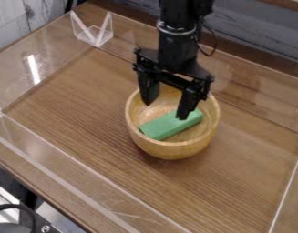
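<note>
A dark robot gripper (172,92) hangs open over a round orange-tan bowl (165,141), its fingers down at the rim and inside of the bowl's back part. A green oblong block (173,125) lies in the bowl, in front of the fingers, with nothing seen held between them.
A wooden tabletop (66,123) fills most of the view, with clear room left, right and in front. A clear acrylic stand is at the back left. A black cable lies at the bottom left corner.
</note>
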